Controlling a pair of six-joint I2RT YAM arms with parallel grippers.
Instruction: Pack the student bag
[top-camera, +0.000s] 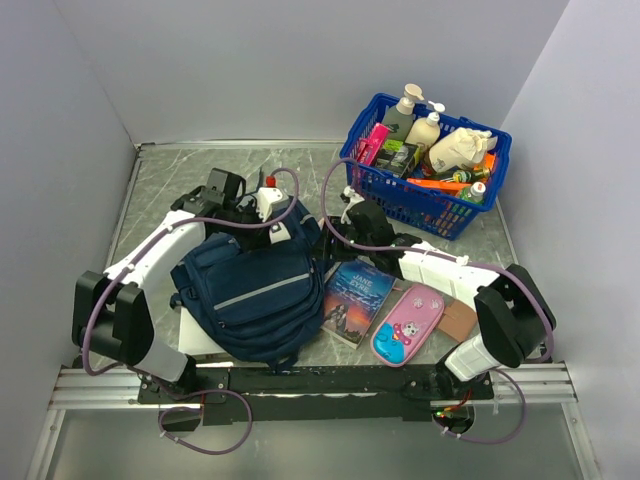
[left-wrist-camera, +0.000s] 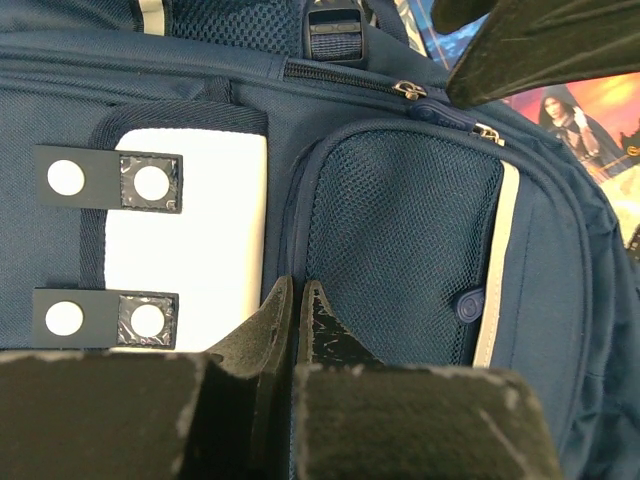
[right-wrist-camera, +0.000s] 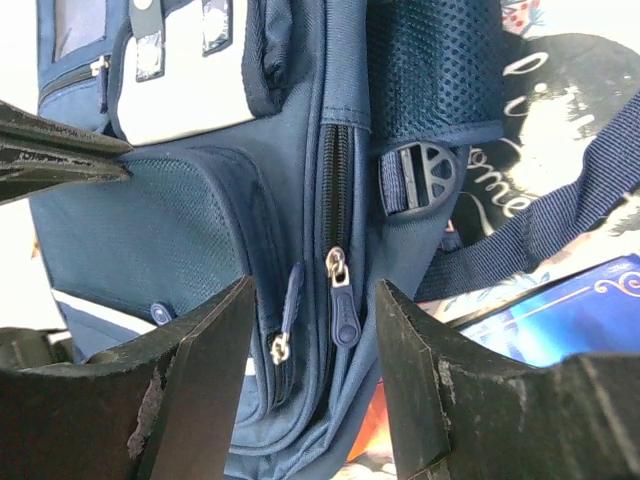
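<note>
The navy student bag (top-camera: 260, 295) lies on its back on the floor, front pockets up. My left gripper is shut on a fold of its fabric along the mesh pocket's edge, beside the white snap flap (left-wrist-camera: 185, 240). My right gripper is part open over the bag's side, its fingers apart on either side of the zipper pulls (right-wrist-camera: 345, 315); whether it touches them I cannot tell. The zipper (right-wrist-camera: 337, 185) looks closed above its pull. Right of the bag lie a Jane Eyre book (top-camera: 358, 303) and a pink-and-blue pencil case (top-camera: 408, 325).
A full blue basket (top-camera: 430, 205) of bottles and boxes stands at the back right. A brown item (top-camera: 458, 318) lies under the right arm. Something white and flat (top-camera: 197, 335) sticks out from beneath the bag's left side. Floor at the back left is clear.
</note>
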